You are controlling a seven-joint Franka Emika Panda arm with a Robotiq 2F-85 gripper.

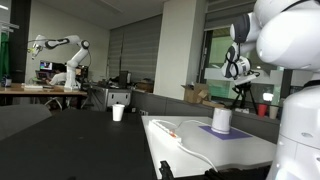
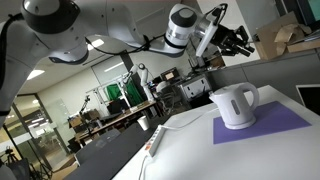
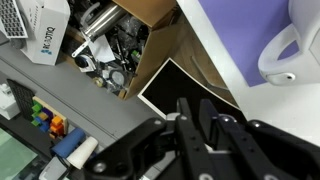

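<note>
A white kettle stands upright on a purple mat on the white table. Above and somewhat behind it, my gripper hangs in free air, clear of the kettle. From the other side, the kettle shows small on its mat, and the arm's wrist end is higher up to its right. In the wrist view, the kettle is cut off at the upper right with part of its handle showing. The gripper's dark fingers are partly apart at the bottom of that view, nothing visible between them.
A white cup stands on the dark surface at left. A white power strip and its cable lie on the table. Beyond the table edge, the wrist view shows an open cardboard box and a dark flat panel.
</note>
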